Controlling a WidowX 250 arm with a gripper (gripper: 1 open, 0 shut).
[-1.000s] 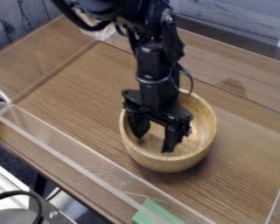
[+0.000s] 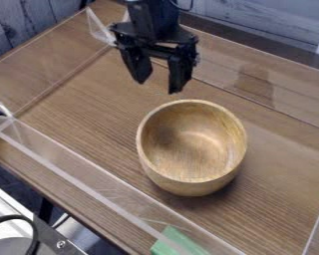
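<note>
My black gripper (image 2: pixel 157 62) hangs over the back middle of the wooden table, above and behind a large tan bowl (image 2: pixel 191 164), clear of it. Two dark fingers point down with a gap between them; I see nothing held in that gap. The bowl stands at the front centre, and its visible inside is empty.
A green object (image 2: pixel 178 242) lies at the bottom edge near clear plastic edging. Dark cables and a white part sit at the lower left. The table (image 2: pixel 83 110) is clear to the left and right of the bowl, and wooden boards line the back.
My gripper has risen out of the bowl and moved back toward the rear of the table. The bowl remains in place.
</note>
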